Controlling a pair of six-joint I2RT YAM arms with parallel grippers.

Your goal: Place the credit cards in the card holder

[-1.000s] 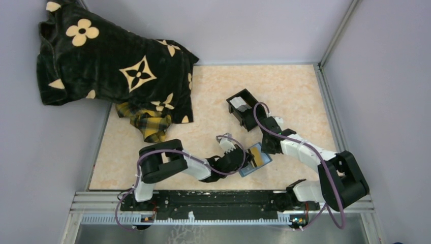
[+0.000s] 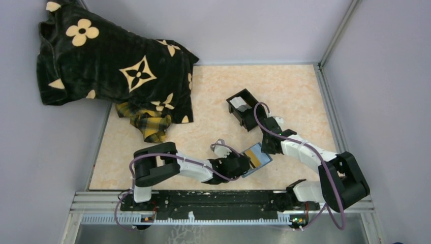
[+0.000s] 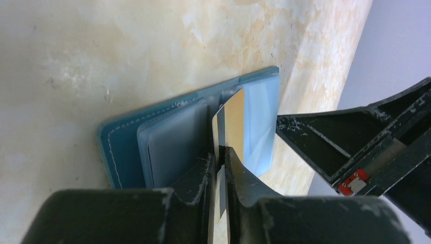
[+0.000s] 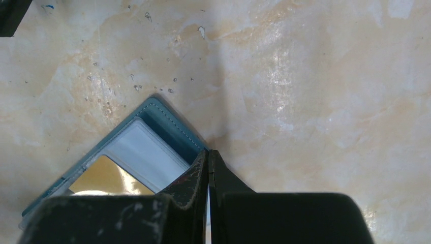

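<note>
The blue card holder (image 2: pixel 262 155) lies on the table near the front, between my grippers, with a gold card (image 3: pixel 234 122) and dark card edges in it. My left gripper is shut at these card edges; whether anything is pinched between its fingertips is unclear. My right gripper is shut at the holder's corner, with nothing visible between its fingers. In the right wrist view the holder's pale pocket and the gold card show left of that gripper.
A black box (image 2: pixel 249 119) with white items inside stands behind the holder. A dark patterned blanket (image 2: pixel 109 76) and yellow plaid cloth (image 2: pixel 150 127) fill the back left. The table's middle left is clear.
My left arm has shifted slightly toward the front and left over the last second, at the holder. The right arm has not visibly moved.
</note>
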